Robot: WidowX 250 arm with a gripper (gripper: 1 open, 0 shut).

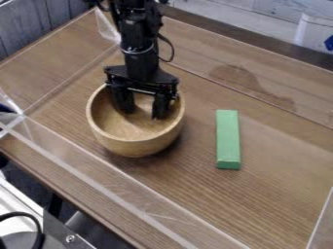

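Note:
My black gripper point(142, 92) reaches down from the top of the view into a wooden bowl point(132, 137) at the centre left. Its fingers stand apart, open, with their lower ends inside the bowl's rim. Whether anything lies between or beneath them in the bowl is hidden by the gripper.
A green bar point(228, 139) lies on the wooden table point(274, 195) to the right of the bowl. The table is clear at the right and behind. Its left edge, with cables beyond, is at the lower left.

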